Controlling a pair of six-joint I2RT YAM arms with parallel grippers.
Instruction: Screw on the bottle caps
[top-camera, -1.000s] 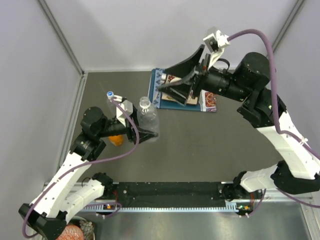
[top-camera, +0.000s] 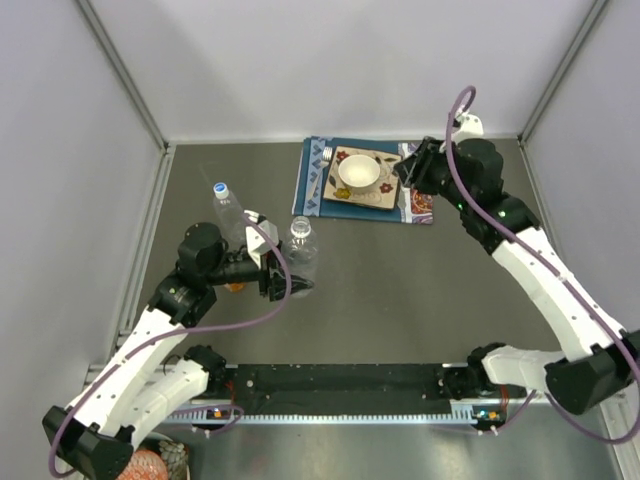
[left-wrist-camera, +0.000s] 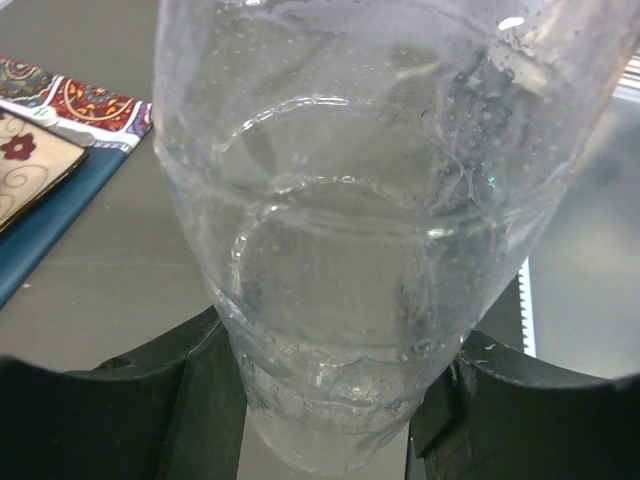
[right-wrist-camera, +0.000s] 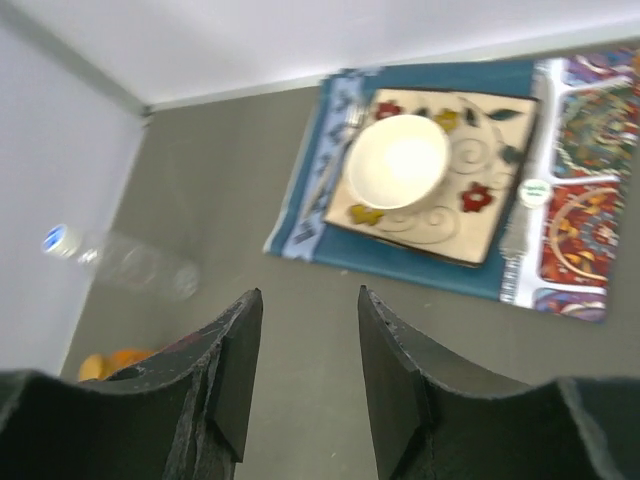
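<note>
My left gripper (top-camera: 284, 280) is shut on an upright clear bottle (top-camera: 301, 255); in the left wrist view that bottle (left-wrist-camera: 380, 240) fills the space between the fingers. The bottle's mouth looks uncapped in the top view. A second bottle (top-camera: 229, 215) with a blue cap (top-camera: 221, 189) stands behind the left arm, and shows as well in the right wrist view (right-wrist-camera: 140, 260). My right gripper (top-camera: 410, 165) is raised near the mat at the back right; in the right wrist view its two fingertips (right-wrist-camera: 250, 310) stand apart, with nothing visible between them.
A blue mat (top-camera: 310, 185) at the back holds a patterned board with a white bowl (top-camera: 358, 171), a fork and cutlery. Orange objects (right-wrist-camera: 130, 360) lie near the capped bottle. The middle and right of the grey table (top-camera: 430, 290) are clear.
My right gripper has pulled back to the right and away from the held bottle's top. The left gripper and its bottle have moved only slightly.
</note>
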